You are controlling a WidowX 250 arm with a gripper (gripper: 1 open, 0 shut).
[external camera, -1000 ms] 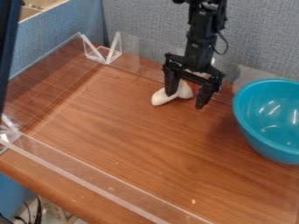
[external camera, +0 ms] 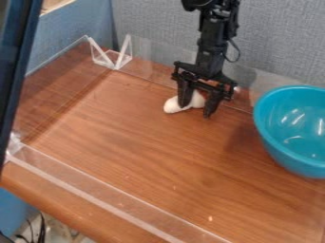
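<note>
My black gripper is down near the back of the wooden table, over a small white object. That white object lies between and partly behind the fingers, its rounded end sticking out to the left; whether the fingers grip it is not clear. A turquoise bowl stands at the right of the table.
Clear plastic walls edge the wooden table, with a white bracket at the back left corner. A grey padded wall stands behind. The left and front middle of the table are bare.
The gripper's fingers have drawn somewhat closer together around the white object and shifted slightly. The bowl looks the same, but a dark shape at the left edge has moved further into view.
</note>
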